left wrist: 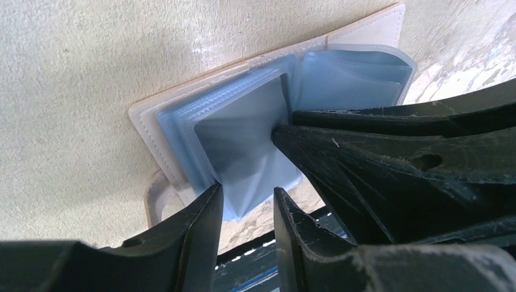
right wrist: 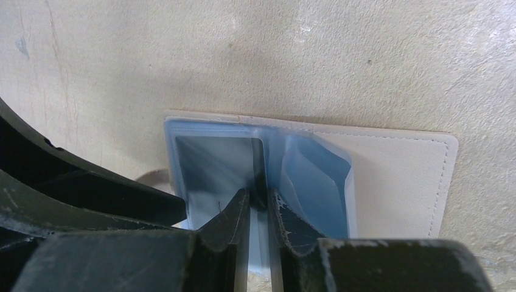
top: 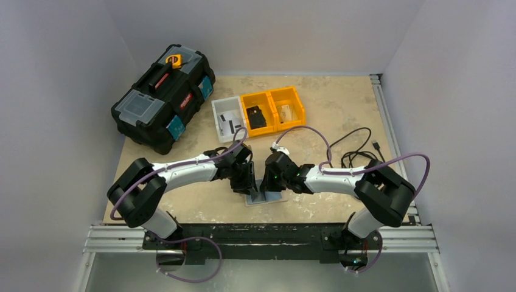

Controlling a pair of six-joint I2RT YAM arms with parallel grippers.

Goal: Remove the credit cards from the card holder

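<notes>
The card holder [top: 273, 196] lies opened on the table between my arms, with a cream cover [right wrist: 398, 176] and bluish clear sleeves [left wrist: 341, 76]. Behind a left-hand sleeve shows a dark grey card [right wrist: 213, 161]. My right gripper is shut with a sleeve's edge pinched between its fingertips, beside that card; whether the card is in the pinch too, I cannot tell. Over the left sleeve's lower part, my left gripper stands part open, fingers apart, with nothing clearly held. Both arms partly cover the holder from above.
Behind the arms stand a white bin [top: 226, 117] with cards in it and two orange bins [top: 272, 97]. A black toolbox [top: 164, 97] is at the back left. Black cable [top: 353, 159] lies on the right. The front table edge is close to the holder.
</notes>
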